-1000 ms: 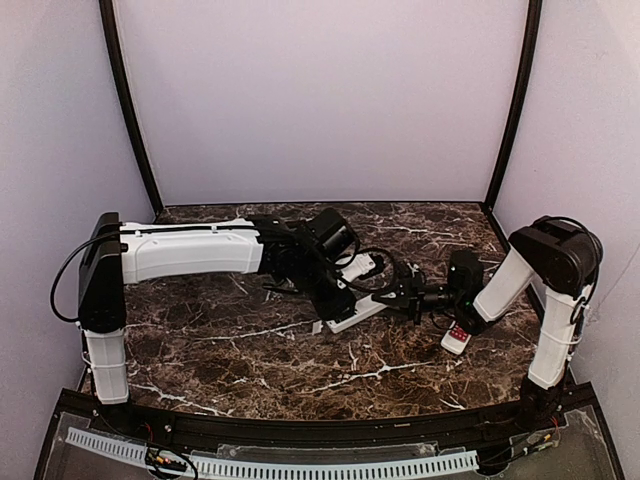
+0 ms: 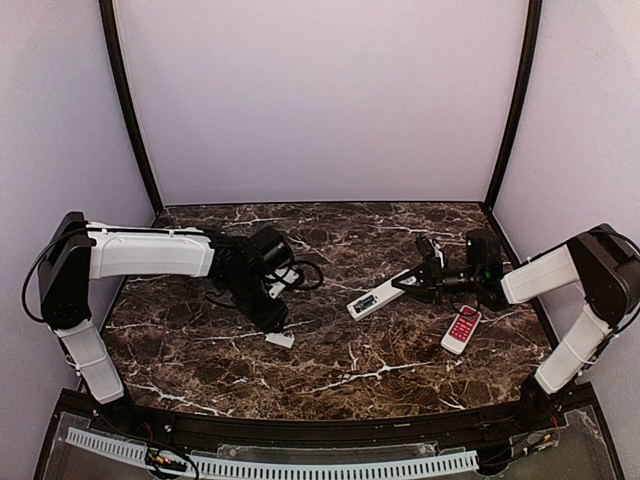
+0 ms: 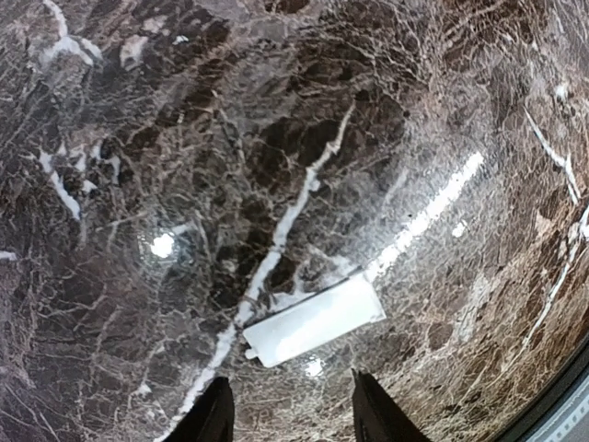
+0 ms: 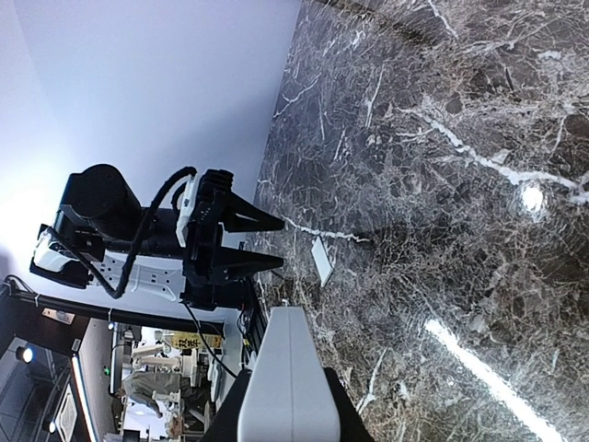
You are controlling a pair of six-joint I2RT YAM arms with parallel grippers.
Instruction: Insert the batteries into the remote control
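My right gripper [image 2: 418,280] is shut on the white remote [image 2: 370,300], held above the table; its open compartment with a dark battery shows in the top view, and its white body fills the bottom centre of the right wrist view [image 4: 287,387]. My left gripper is open above a small white rectangular piece [image 3: 313,318], likely a cover, lying flat on the table [image 2: 280,338]; nothing shows between its fingers.
A red-and-white remote [image 2: 460,330] lies at the right beside the right arm. The marble table [image 2: 300,380] is otherwise mostly clear, bounded by white side and back panels.
My left gripper has moved left, away from the held remote to above the small white piece. My right gripper has shifted slightly right and up with the remote.
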